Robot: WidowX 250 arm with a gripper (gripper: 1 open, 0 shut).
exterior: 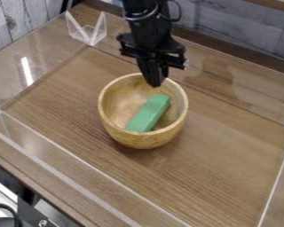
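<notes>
A wooden bowl [116, 123] stands in the middle of the table, with a green oblong object [149, 113] lying inside it. The black robot gripper [154, 76] hangs over the bowl's back rim, pointing down, shut, with nothing visible between its fingers.
The wooden table [216, 177] is mostly clear to the right and front. A clear, rigid, V-shaped plastic piece stands toward the back left. The table's edge runs along the left.
</notes>
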